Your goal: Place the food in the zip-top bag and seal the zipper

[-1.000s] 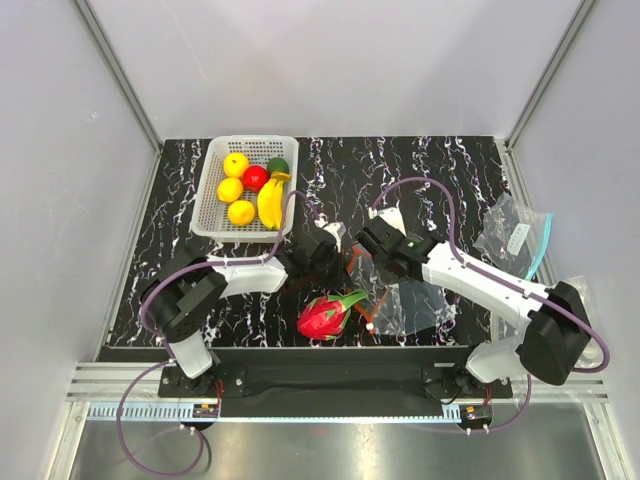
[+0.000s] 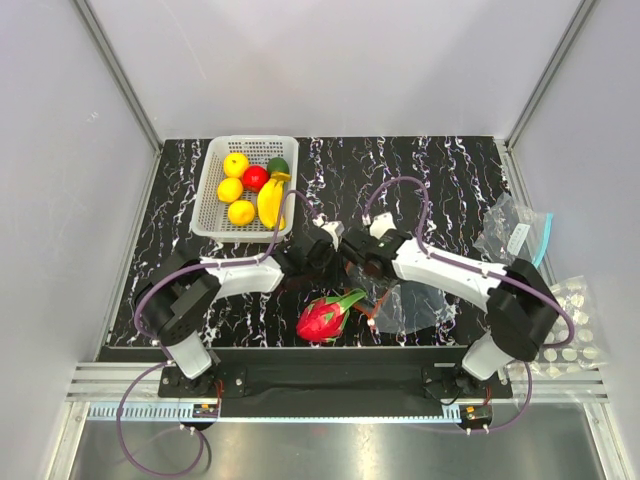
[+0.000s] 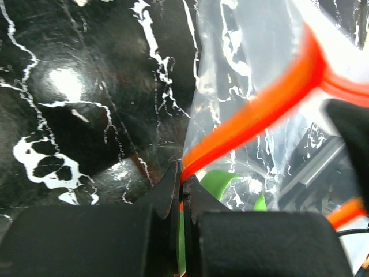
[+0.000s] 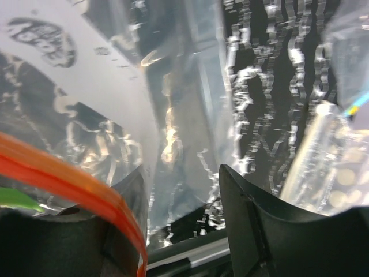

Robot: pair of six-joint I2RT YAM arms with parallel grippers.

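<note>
A zip bag [image 2: 410, 310] with an orange zipper lies at front centre. My left gripper is shut on the orange zipper edge [image 3: 253, 118], which runs up from between its fingertips. My right gripper is open above the bag, the orange strip [image 4: 86, 193] crossing near its left finger. In the top view a red dragon fruit [image 2: 322, 318] with green leaves lies just below the left gripper; green leaf tips show behind the zipper in the left wrist view.
A white basket [image 2: 210, 215] of lemons, bananas, a red fruit and a green one stands at back left. Other bags [image 2: 515, 240] lie at the right edge. The black marbled board is clear at the back centre and back right.
My right arm has moved a little leftward toward my left gripper, its wrist swinging slightly inward. The left arm and the dragon fruit are unchanged.
</note>
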